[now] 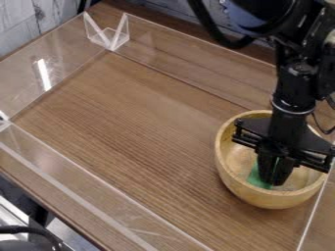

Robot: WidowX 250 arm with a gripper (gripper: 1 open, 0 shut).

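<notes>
A yellowish bowl (240,184) sits at the right of the wooden table. My black gripper (275,164) reaches down into it, its fingertips over a green object (258,175) that is mostly hidden behind them. The fingers look drawn together; whether anything is between them is hidden.
A clear plastic holder (108,31) stands at the back left. The middle and left of the table (118,127) are bare wood. Dark clutter and cables lie beyond the near left edge.
</notes>
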